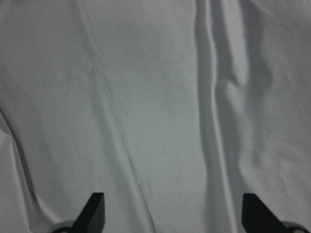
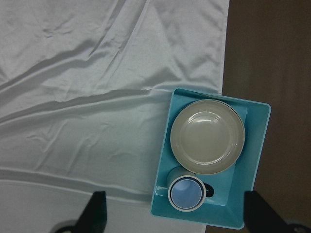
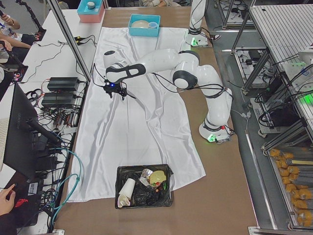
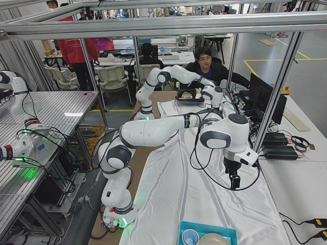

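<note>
My left gripper is open above the white cloth point(image 1: 150, 111), with only folds between its fingers. My right gripper is open over the cloth beside a blue tray point(image 2: 256, 145). The tray holds a grey plate point(image 2: 206, 136) and a mug point(image 2: 186, 193) with a pale blue inside. In the camera right view the tray point(image 4: 230, 235) is at the bottom edge, below the nearer arm.
A black bin point(image 3: 168, 191) with a paper cup, a wrapper and food scraps stands at the cloth's near end in the camera left view. A monitor point(image 3: 17, 142) and cables line one side. Much of the cloth is bare.
</note>
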